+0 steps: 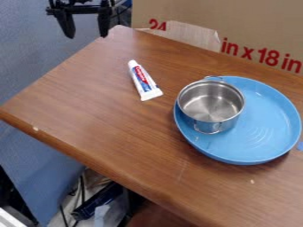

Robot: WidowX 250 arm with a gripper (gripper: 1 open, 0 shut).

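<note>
The black gripper [87, 28] hangs at the top left, over the far corner of the wooden table, with its two fingers apart and nothing between them. A white toothpaste tube [144, 82] with red and blue print lies on the table, below and right of the gripper. On the right a steel pot [210, 101] stands in a light blue plate [265, 136], toward the plate's left side.
A cardboard box [236, 21] stands behind the table [106, 133]. The table's left and near part are clear. Dark items and bags [101, 208] lie below the near left edge.
</note>
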